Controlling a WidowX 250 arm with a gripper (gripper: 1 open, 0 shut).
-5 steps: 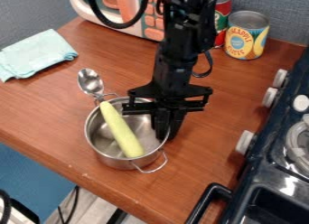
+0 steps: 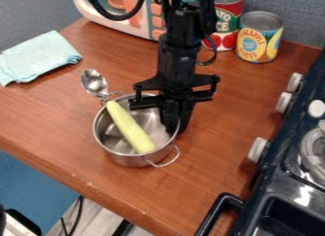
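A steel pot (image 2: pixel 114 145) sits near the front edge of the wooden table, with a pale yellow corn-like object (image 2: pixel 131 127) lying in it. A metal spoon (image 2: pixel 95 82) is just behind the pot on the left. My black gripper (image 2: pixel 170 114) is lowered at the pot's back right, its tips dark and partly hidden at the rim; I cannot tell whether it holds the rim or is open.
A black stove (image 2: pixel 286 192) with white knobs borders the right side. Cans (image 2: pixel 258 42) and a toy-like appliance stand at the back. A light blue cloth (image 2: pixel 34 57) lies at back left. Table space is clear at front left.
The pot with the yellow object has shifted slightly back and right, and my gripper has moved slightly with it.
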